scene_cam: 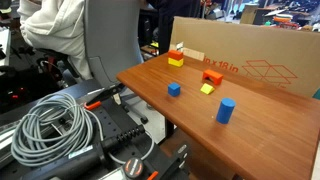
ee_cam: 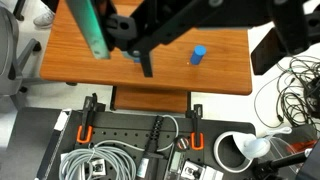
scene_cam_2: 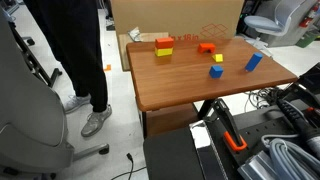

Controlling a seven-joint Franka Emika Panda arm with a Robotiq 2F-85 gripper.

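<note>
On the wooden table stands a blue cylinder (scene_cam: 225, 111), upright near the right side in exterior view 1. A blue cube (scene_cam: 174, 89) lies toward the table's front edge, with a small yellow block (scene_cam: 207, 88) and a red block (scene_cam: 212, 77) behind it. Farther back, a red block (scene_cam_2: 164, 42) rests on a yellow block (scene_cam_2: 164, 51). My gripper is open above the table, its dark fingers spread wide and nothing held. Between them in the wrist view shows the blue cylinder (ee_cam: 198, 54), well below. Neither exterior view shows the gripper clearly.
A cardboard panel (scene_cam: 250, 55) borders the table's back. Coiled grey cable (scene_cam: 45, 130) and black equipment with orange clamps (ee_cam: 197, 141) lie beyond the front edge. A white mug (ee_cam: 238, 150) stands there too. Much of the tabletop (scene_cam: 260, 150) is bare.
</note>
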